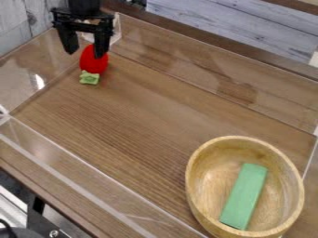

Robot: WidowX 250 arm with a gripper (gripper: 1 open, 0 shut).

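My black gripper (84,39) is at the top left of the camera view, open, just above and around the upper part of a red round object (95,59). A small pale green piece (89,78) lies at the lower end of the red object. Whether the fingers touch the red object cannot be told.
A wooden bowl (207,180) holding a green block (243,196) sits at the bottom right. The wide middle of the wooden table (149,121) is clear. Raised edges run along the back and left.
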